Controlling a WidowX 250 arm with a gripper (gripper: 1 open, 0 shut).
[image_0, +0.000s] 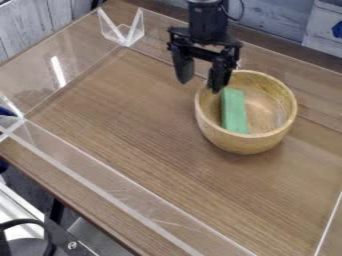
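My black gripper (202, 73) is at the top centre, pointing down at the upper left rim of a tan round bowl (257, 141). Its two finger assemblies are apart, so it is open, and I see nothing held between them. A green block (234, 112) lies inside the bowl, below and right of the gripper.
The wooden table (114, 140) is clear at left, centre and front. A clear angular object (120, 27) stands at the upper left. Cables lie along the left edge and lower left corner. White items sit at the top right.
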